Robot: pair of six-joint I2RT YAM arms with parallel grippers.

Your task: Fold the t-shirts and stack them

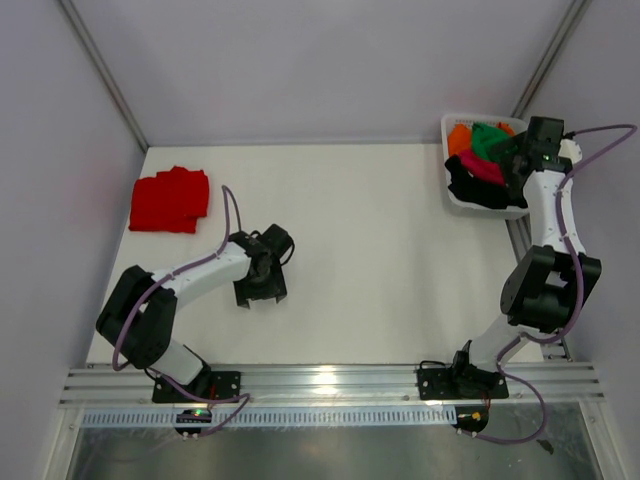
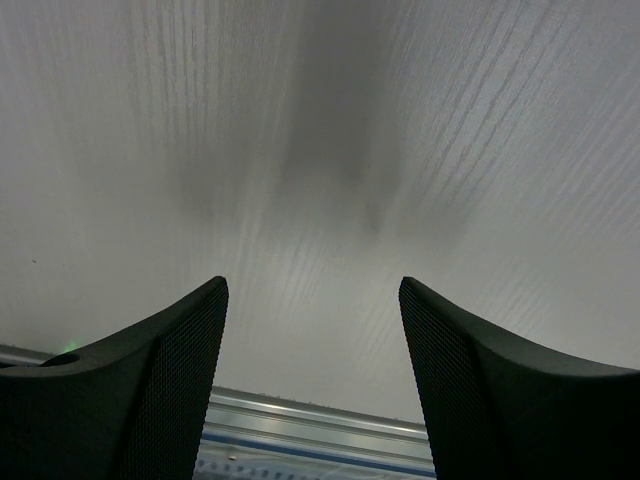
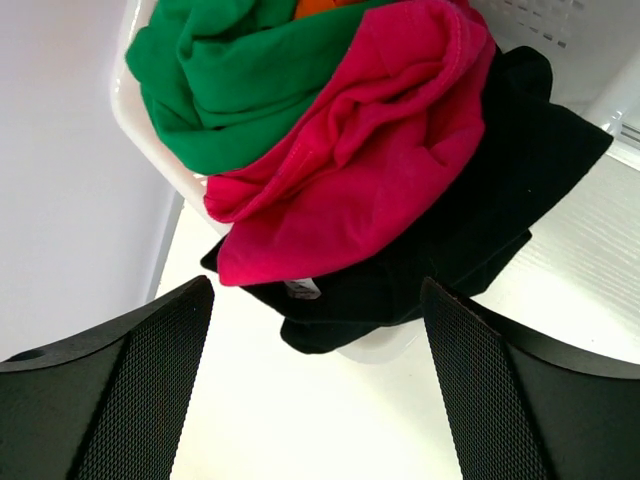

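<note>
A red shirt (image 1: 169, 200), folded into a rough rectangle, lies at the table's far left. In the white bin (image 1: 447, 150) at the back right are crumpled shirts: orange (image 1: 459, 139), green (image 1: 484, 139), pink (image 1: 482, 167) and black (image 1: 473, 187). My right gripper (image 1: 513, 168) is over the bin's right side. Seen from the right wrist, its fingers (image 3: 150, 375) stand apart above the pink shirt (image 3: 350, 170) and black shirt (image 3: 470, 245), gripping neither. My left gripper (image 1: 262, 297) hangs open over bare table, nothing between its fingers.
The middle and front of the white table (image 1: 370, 250) are bare. The bin's rim and the right-hand wall (image 1: 610, 250) are close to the right arm. A metal rail (image 1: 330, 377) runs along the front edge.
</note>
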